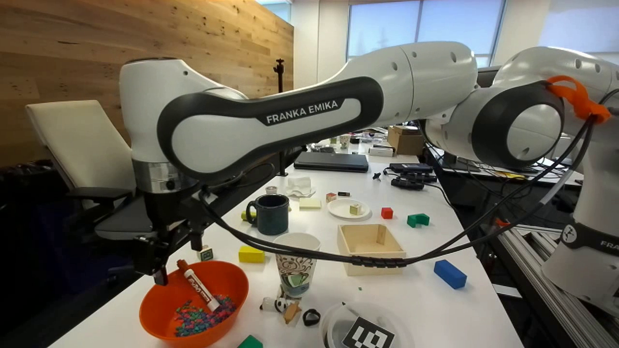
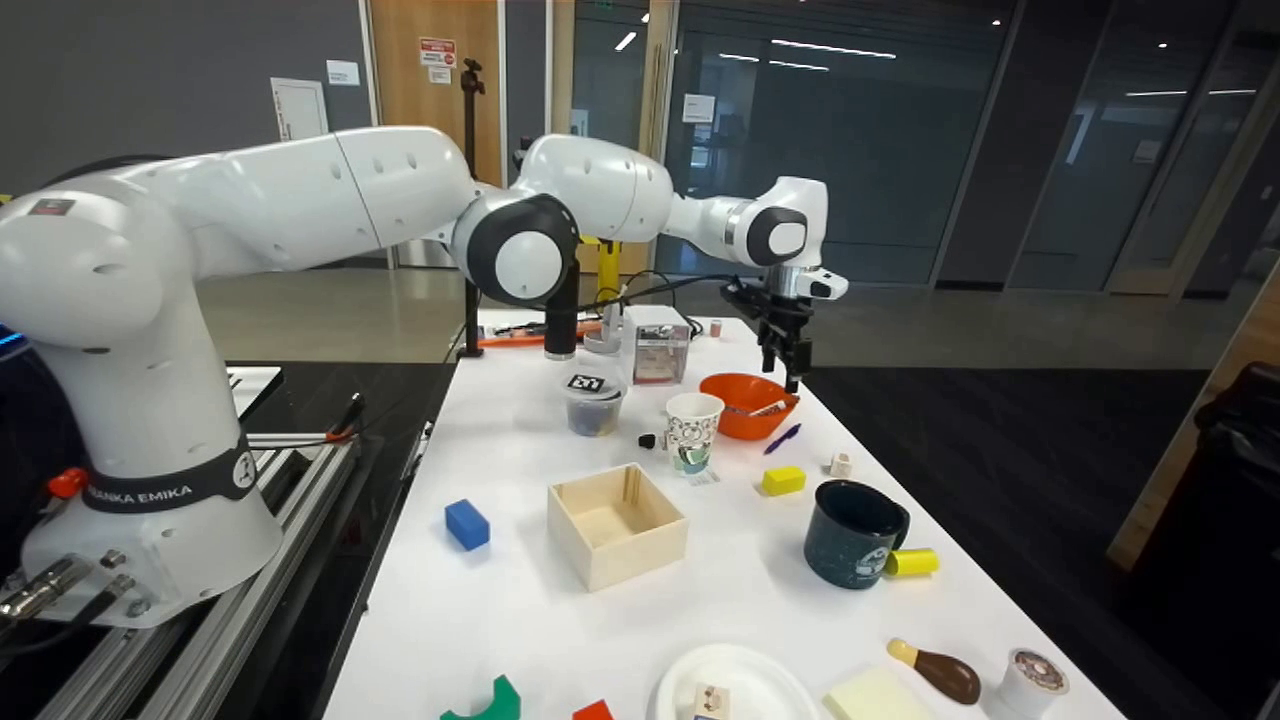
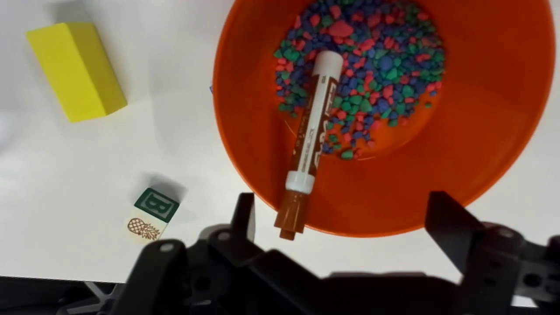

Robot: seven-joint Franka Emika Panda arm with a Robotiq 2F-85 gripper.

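Note:
A brown-capped white marker [image 3: 312, 126] leans inside the orange bowl [image 3: 414, 197], its cap resting over the near rim and its white end on small coloured pebbles [image 3: 367, 78]. My gripper is open, its fingers wide apart. In the wrist view the marker's cap lies between them, closer to the left finger [image 3: 243, 215], with nothing gripped. From the side, the gripper [image 1: 177, 258] hangs at the bowl's outer edge, by the cap end of the marker [image 1: 198, 287]. The second exterior view has the gripper [image 2: 785, 370] over the bowl's rim [image 2: 753, 382].
Near the bowl are a yellow block [image 3: 78, 73], a lettered cube [image 3: 155, 210] and a patterned paper cup [image 1: 297, 264]. A dark mug [image 2: 854, 534], a wooden box [image 2: 618, 528] and a blue block [image 2: 468, 524] stand farther off. The table edge runs close beside the bowl.

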